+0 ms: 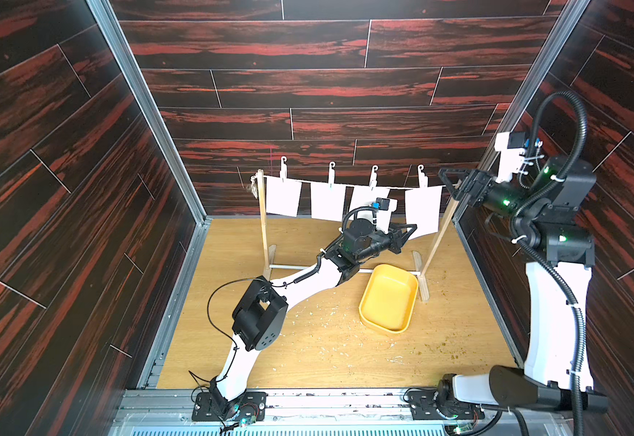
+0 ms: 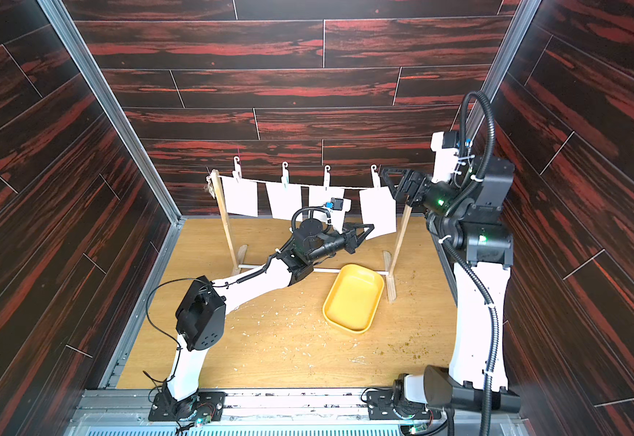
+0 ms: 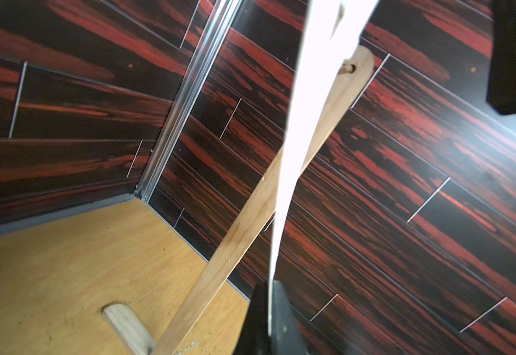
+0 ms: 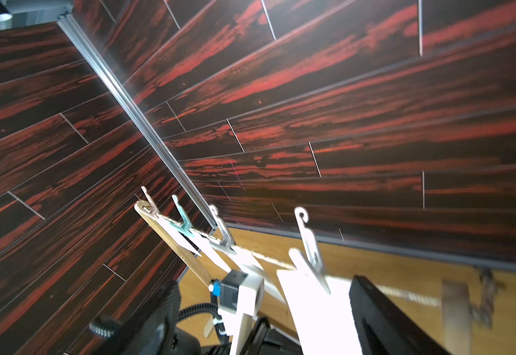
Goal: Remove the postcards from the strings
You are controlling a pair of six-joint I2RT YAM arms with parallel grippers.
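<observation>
Four white sheets hang in a row from the string, each under an upright peg. The rightmost postcard (image 1: 423, 207) tilts slightly, and my left gripper (image 1: 413, 228) is shut on its lower left corner. In the left wrist view that postcard (image 3: 305, 100) appears nearly edge-on, running down between the fingertips. My right gripper (image 1: 446, 181) stands part open at the string's right end, close to the rightmost peg (image 1: 422, 176). In the right wrist view, this peg (image 4: 310, 245) stands beyond the spread fingers (image 4: 373, 307), untouched, gripping the string and the postcard's top edge.
Further left hang three postcards (image 1: 283, 197), the third partly behind my left wrist. A yellow bin (image 1: 389, 298) rests on the table before the rack. The rack's right post (image 1: 440, 236) is close to both grippers. Open table lies at the front.
</observation>
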